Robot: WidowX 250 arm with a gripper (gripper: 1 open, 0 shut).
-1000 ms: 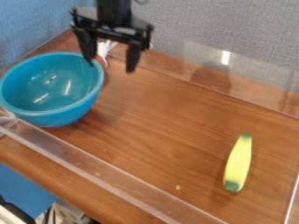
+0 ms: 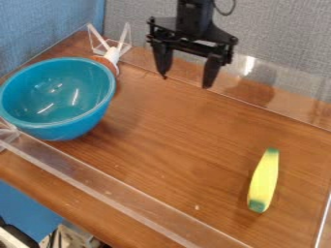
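My black gripper (image 2: pixel 187 68) hangs open at the top centre, above the back of the wooden table (image 2: pixel 168 165), with nothing between its fingers. A teal bowl (image 2: pixel 58 111) sits at the left. A yellow object with green ends (image 2: pixel 264 179), like a toy corn or banana, lies at the right.
A white and orange object (image 2: pixel 108 54) stands behind the bowl near the back left corner. Clear barriers edge the table. The middle of the table is bare.
My gripper has moved right from over the bowl's back edge to the table's back centre. The bowl and yellow object have not moved.
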